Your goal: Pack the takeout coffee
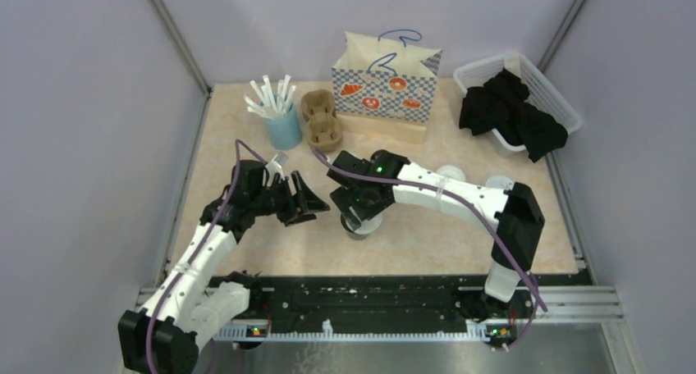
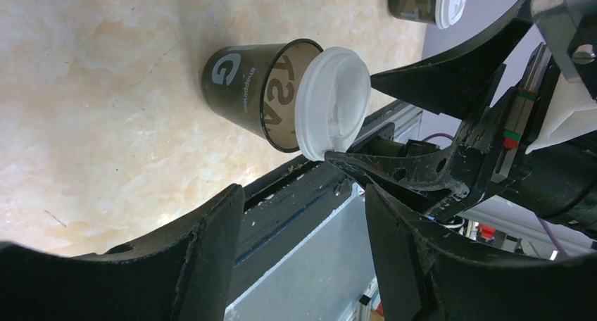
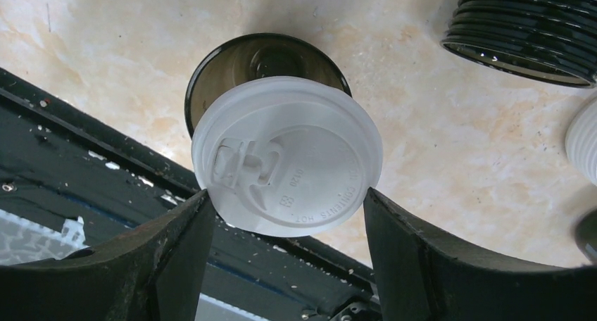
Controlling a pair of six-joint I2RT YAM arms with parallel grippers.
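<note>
Near the table's front edge a dark translucent cup (image 2: 236,89) stands upright with its mouth partly uncovered. A white lid (image 3: 288,159) is pinched at its edge by my right gripper, which is shut on it. Across part of the cup's mouth the lid sits off-centre; whether it touches the rim cannot be told. My left gripper is open and empty, to the left of the cup in the top view. At the back stand the patterned paper bag (image 1: 384,91) and a brown cup carrier (image 1: 323,129).
A blue holder (image 1: 284,129) of white-wrapped sticks is at the back left. A white basket (image 1: 538,87) with black cloth occupies the back right. Stacked dark cups (image 3: 524,29) and white lids (image 1: 451,172) lie on the right. The table's left front is clear.
</note>
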